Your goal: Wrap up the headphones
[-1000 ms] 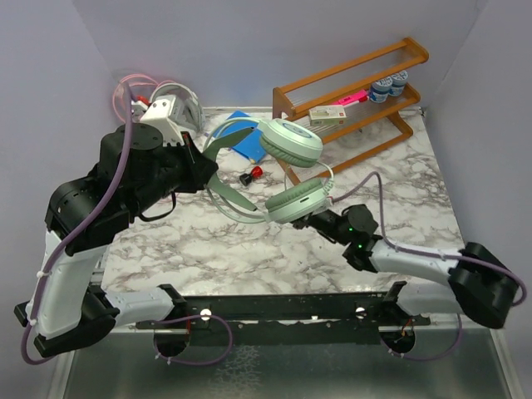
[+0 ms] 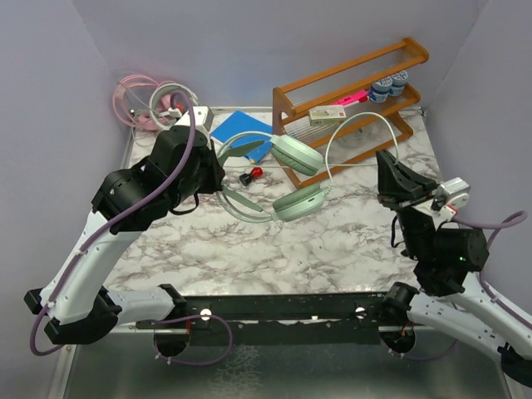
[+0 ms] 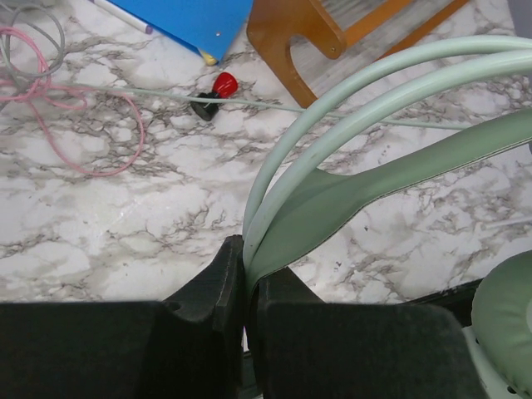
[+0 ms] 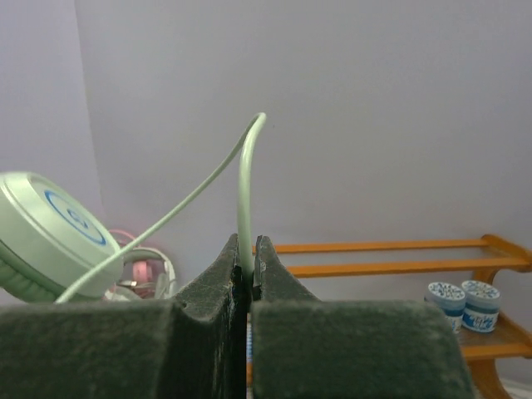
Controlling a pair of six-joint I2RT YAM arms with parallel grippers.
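Pale green headphones hang above the table, their two ear cups facing each other. My left gripper is shut on the headband at its middle, beside the green padded strap. From one ear cup a pale green cable runs out in a loop to the right. At the raised end of that loop my right gripper is shut, and in the right wrist view the cable passes down between its fingers. More cable stretches across behind the headband.
A wooden rack stands at the back right with two small tubs and a box. A blue folder and a red-black object lie behind. Pink and grey cables fill the back left. The marble table's front is clear.
From beside the lower ear cup, my right gripper has moved right and up, drawing the cable into a wider loop. My left gripper has shifted slightly right, still holding the headband.
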